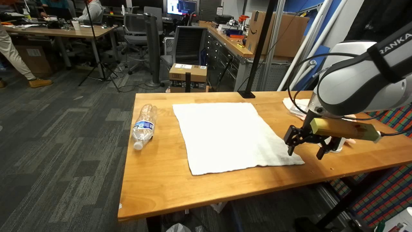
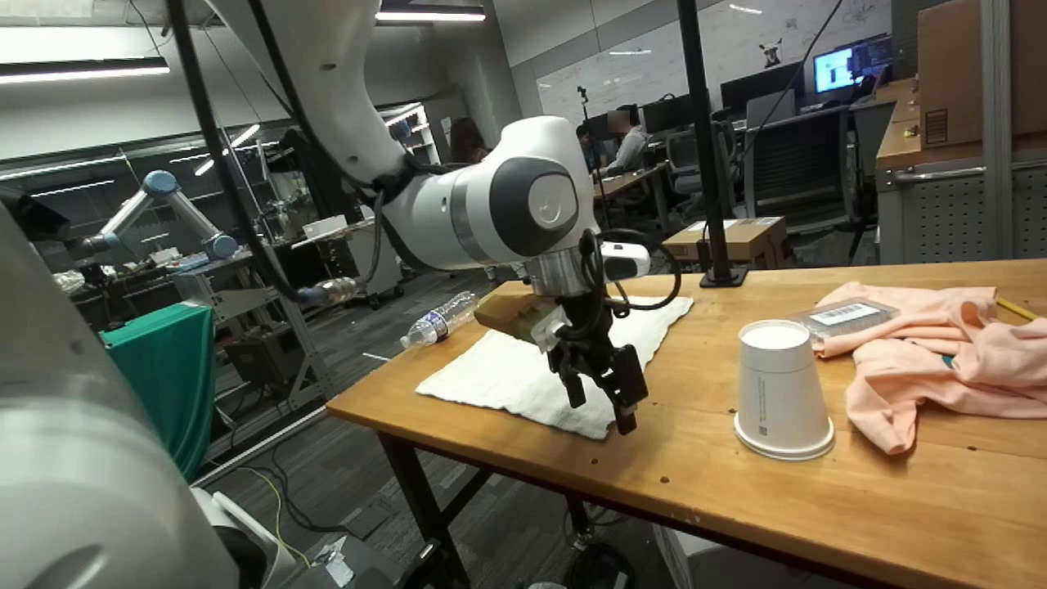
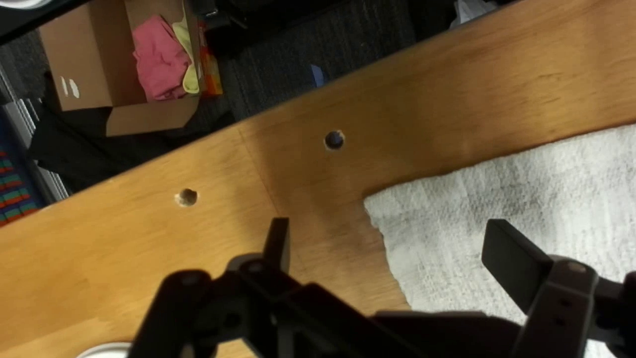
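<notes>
A white towel (image 1: 224,139) lies flat on the wooden table, one corner of the towel (image 3: 465,209) showing in the wrist view. Above that near right corner hangs my gripper (image 1: 305,154), its fingers spread wide with nothing between them. From the wrist, the left finger (image 3: 277,247) is over bare wood and the right finger (image 3: 513,262) over the cloth. Exterior view 2 has the gripper (image 2: 600,414) low beside the towel's edge, pointing down; whether it touches the table cannot be told.
An upside-down white cup (image 2: 785,393) stands beside peach cloth (image 2: 942,363) and a clear case (image 2: 851,316). At the table's far left lies a clear plastic bottle (image 1: 144,125). A black post (image 1: 247,94) rises from the back edge. Bare wood (image 1: 158,185) is free at the front left.
</notes>
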